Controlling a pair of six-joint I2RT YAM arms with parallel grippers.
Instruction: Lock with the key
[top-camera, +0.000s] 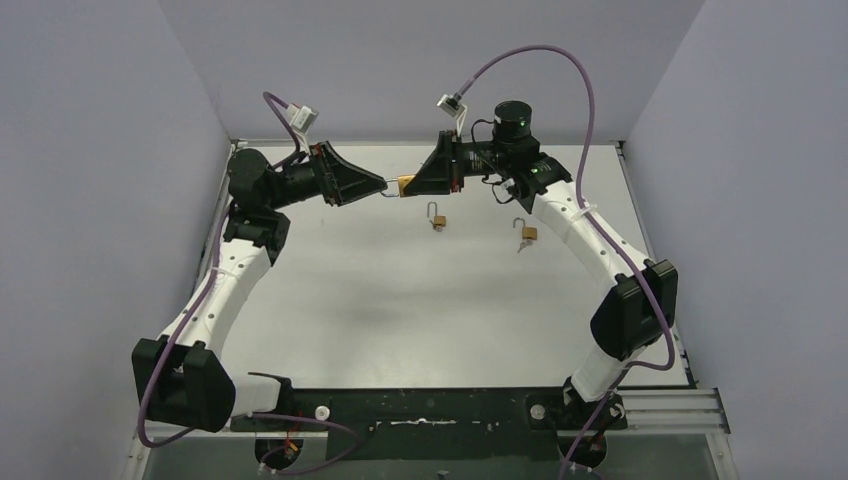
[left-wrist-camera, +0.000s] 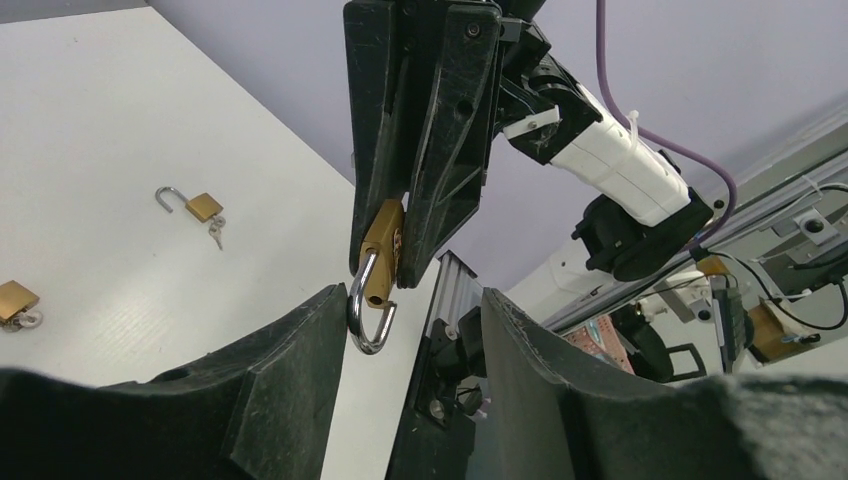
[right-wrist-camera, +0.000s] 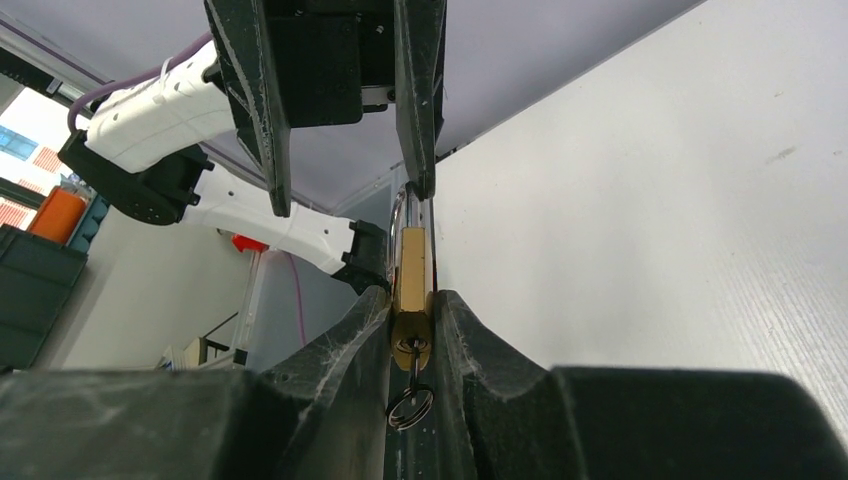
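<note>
A brass padlock (right-wrist-camera: 412, 275) is clamped in my right gripper (top-camera: 410, 186), raised above the table, with a key and ring (right-wrist-camera: 410, 405) hanging from its bottom. Its silver shackle (left-wrist-camera: 364, 330) points toward my left gripper (top-camera: 374, 186); in the left wrist view the shackle's free end shows outside the body. My left gripper is part open, its fingers on either side of the shackle, the left finger very near it; whether it touches, I cannot tell.
Two more open brass padlocks with keys lie on the white table (top-camera: 400, 310), one near the middle (top-camera: 439, 222), the other to the right (top-camera: 529, 234). The front half of the table is clear. Walls border both sides.
</note>
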